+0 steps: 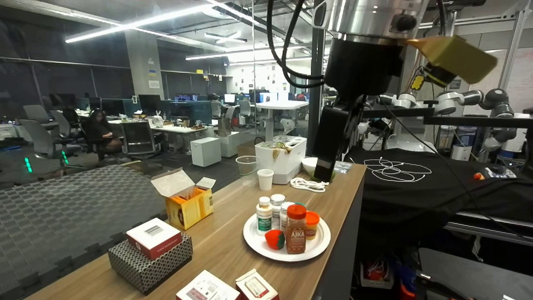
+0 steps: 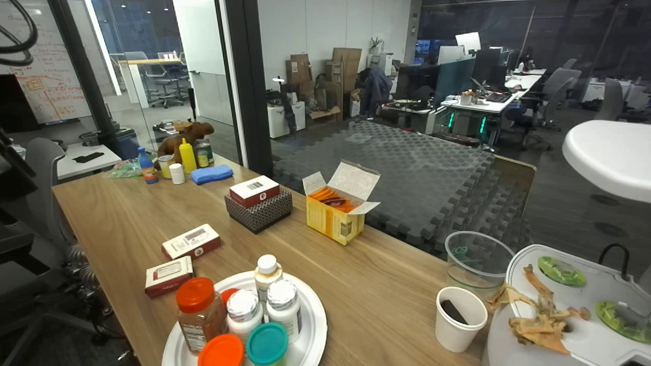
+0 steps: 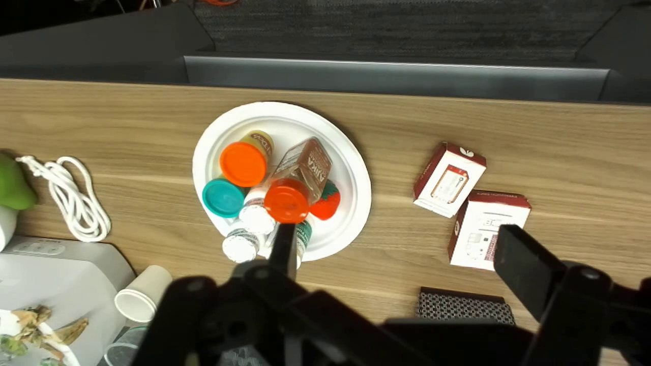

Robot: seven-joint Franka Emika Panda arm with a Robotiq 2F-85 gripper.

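My gripper is open in the wrist view, its two black fingers wide apart and nothing held between them. It hangs above the table, seen from the side in exterior view 1. Below it, a white plate (image 1: 253, 245) carries an Ajika jar (image 1: 296, 235) with a red lid, a toy strawberry (image 1: 275, 239), a green-labelled bottle (image 1: 264, 217), two white-capped bottles, an orange-lidded tub (image 1: 312, 225) and a teal-lidded container (image 2: 266, 342). In the wrist view the left fingertip overlaps the plate's lower edge; the right one overlaps a white-and-maroon box (image 3: 485, 235).
Another small box (image 3: 450, 183) lies nearby. A patterned box (image 2: 259, 211) bears a red-and-white box (image 2: 255, 191). An open yellow carton (image 2: 332, 219) stands near the table's edge. Paper cup (image 2: 459, 326), white cable (image 3: 76, 201) and white appliance (image 1: 285, 162) occupy the other end.
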